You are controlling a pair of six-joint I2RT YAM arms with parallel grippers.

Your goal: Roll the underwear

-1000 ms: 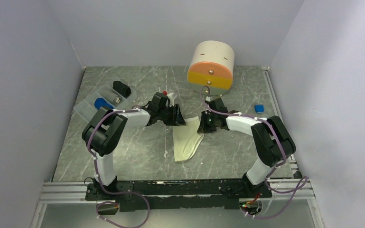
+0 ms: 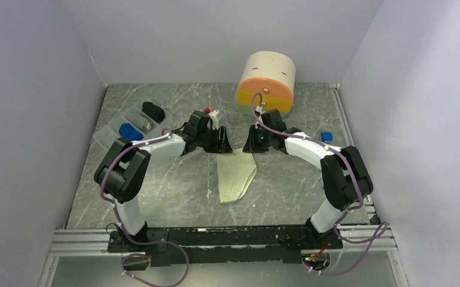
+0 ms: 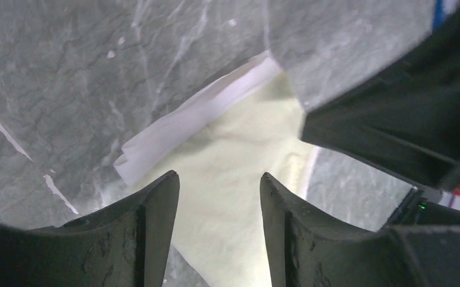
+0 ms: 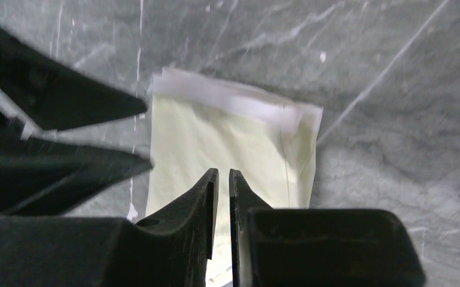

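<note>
The pale cream underwear lies as a folded narrow strip at the table's middle, tapering toward the front. Its lilac-white waistband runs along the far edge. My left gripper is open over the far left part, with cloth showing below the gap between its fingers. Close by on the right, my right gripper is nearly closed, only a thin slit between its fingertips. It hovers over the cloth near the far right corner, and no fabric can be seen pinched in it.
A grey divided tray with dark and blue rolls stands at the back left. An orange and yellow drawer box is at the back. On the right sits a small blue block. Table room is free around the cloth's front.
My right gripper has moved away from the cloth's right edge, toward the back and slightly left. The left one has shifted slightly toward the back. The underwear looks nearly unchanged.
</note>
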